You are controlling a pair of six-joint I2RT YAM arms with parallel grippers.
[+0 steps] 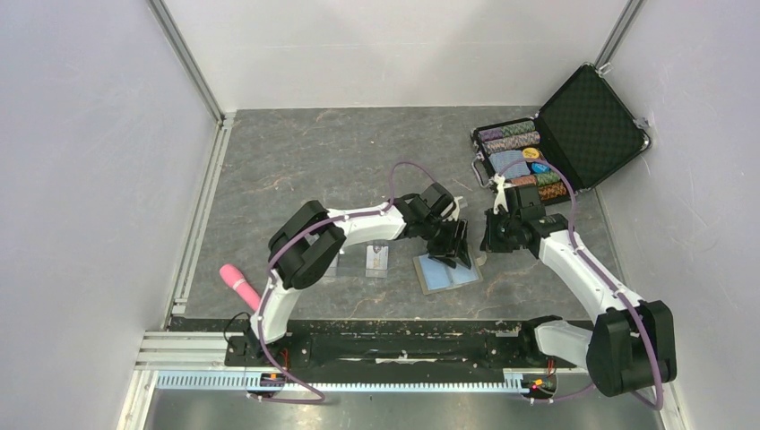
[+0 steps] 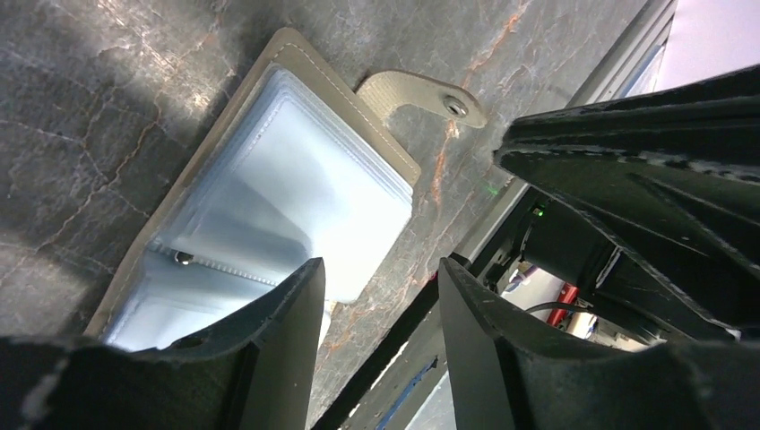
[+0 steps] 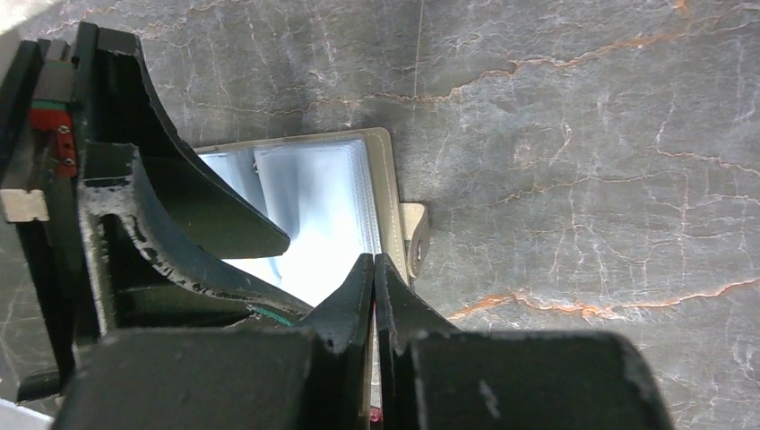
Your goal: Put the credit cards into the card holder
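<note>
The card holder [image 1: 446, 277] lies open near the table's front, with a beige edge and pale bluish clear sleeves [image 2: 309, 197]. Its strap [image 2: 421, 94] with a snap sticks out from one side. Over the holder, my left gripper is open, and nothing shows between its fingers. To the right of the holder in the top view, my right gripper is shut and apart from it. Left of the holder lies a pale card [image 1: 376, 257] on a clear sheet; another card [image 1: 332, 267] is partly hidden under the left arm.
At the back right stands an open black case [image 1: 520, 170] with rolls and chips inside. A pink object [image 1: 240, 287] lies at the front left. My two grippers are close together around the holder. The back left of the table is clear.
</note>
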